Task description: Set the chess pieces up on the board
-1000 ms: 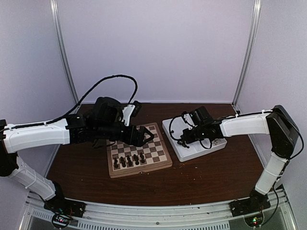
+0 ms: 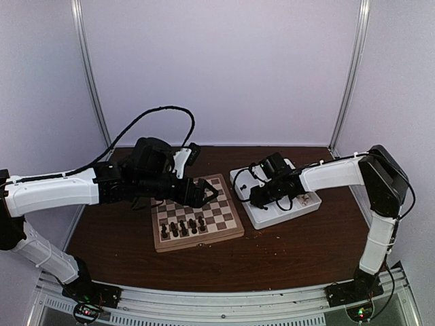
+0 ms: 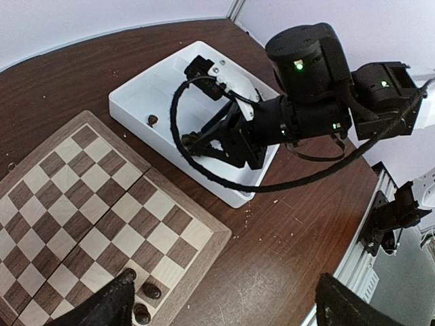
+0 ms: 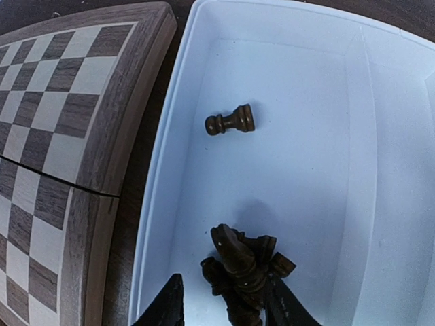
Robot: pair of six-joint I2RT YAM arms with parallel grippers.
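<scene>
The checkered chessboard point(image 2: 234, 225) lies mid-table, with several dark pieces point(image 2: 183, 229) standing along its near side. Above its far right part hangs my left gripper point(image 2: 213, 193), wide open and empty; its fingers point(image 3: 109, 304) frame bare table in the left wrist view. In the white tray point(image 4: 285, 170), a cluster of dark pieces point(image 4: 238, 265) includes a horse-headed one. My right gripper is low over that heap, fingers apart, with the heap's lower end between them; contact cannot be made out. A lone dark pawn point(image 4: 231, 120) lies on its side farther up.
A divider point(image 4: 361, 136) splits the tray, whose left wall stands close beside the board. The right arm's looped cable point(image 3: 224, 182) hangs over the tray. Bare table point(image 2: 285, 255) is clear in front of board and tray.
My right arm has shifted left over the tray, bringing its gripper nearer the board-side wall. The left arm and the pieces on the board have stayed put.
</scene>
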